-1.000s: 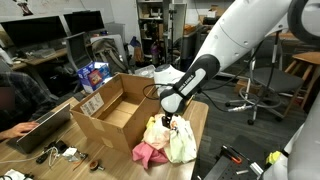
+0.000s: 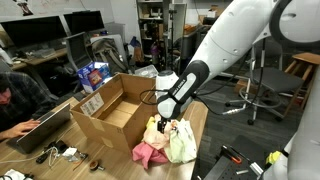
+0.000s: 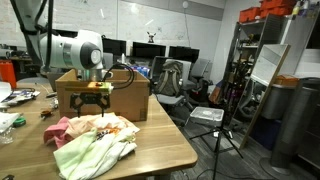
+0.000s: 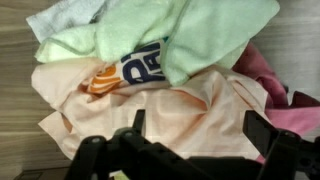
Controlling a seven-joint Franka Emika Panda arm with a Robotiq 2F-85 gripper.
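Several crumpled cloths lie in a heap on the table. In the wrist view a peach cloth (image 4: 190,108) spreads beneath my gripper, whose fingers stand wide apart with nothing visibly held. A pale green cloth (image 4: 215,35) overlaps its upper edge, and a cloth with blue and orange print (image 4: 145,66) shows between them. Dark pink cloth (image 4: 292,116) peeks out on the right. From outside, my gripper (image 3: 90,102) hangs low over the heap, near the pink cloth (image 2: 150,154) and green cloth (image 2: 183,147); the exact gap to the cloth cannot be judged.
Close behind the heap stands an open cardboard box (image 2: 120,104), its walls rising beside the arm. Small tools lie on the table to the left. Bare tabletop (image 3: 165,146) shows right of the cloths in exterior view 2.
My arm and gripper have shifted a little to the left over the heap in exterior view 1. The cloths and the box look unchanged.
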